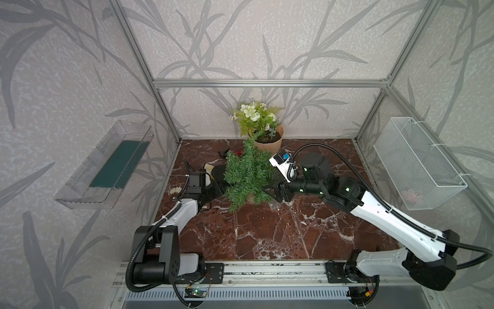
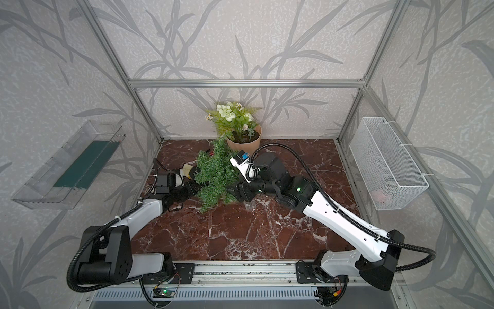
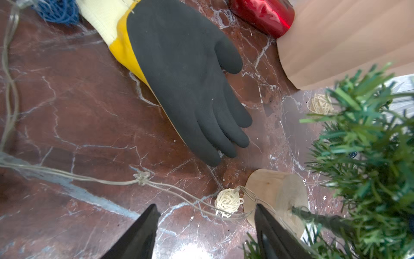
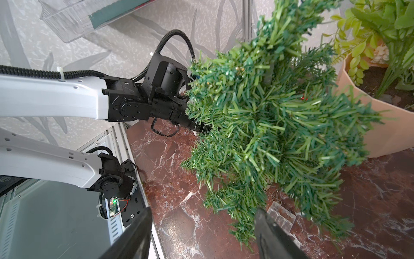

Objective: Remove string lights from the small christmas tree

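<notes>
The small Christmas tree (image 1: 247, 172) stands mid-table on a wooden base (image 3: 271, 194). In the left wrist view, a pale string (image 3: 99, 180) with a white rattan ball (image 3: 228, 200) runs toward the tree base; another ball (image 3: 320, 103) lies farther back. My left gripper is open low at the tree's left, above the string, its fingertips apart with nothing visible held. My right gripper is open at the tree's right, facing the branches, nothing visible between its fingertips.
A black-and-yellow glove (image 3: 176, 73), blue ball (image 3: 56, 8) and red can (image 3: 263, 13) lie left of and behind the tree. A flowerpot (image 1: 267, 147) stands at the back. Baskets hang on the left (image 1: 72, 198) and right (image 1: 419, 164) walls. The front table is clear.
</notes>
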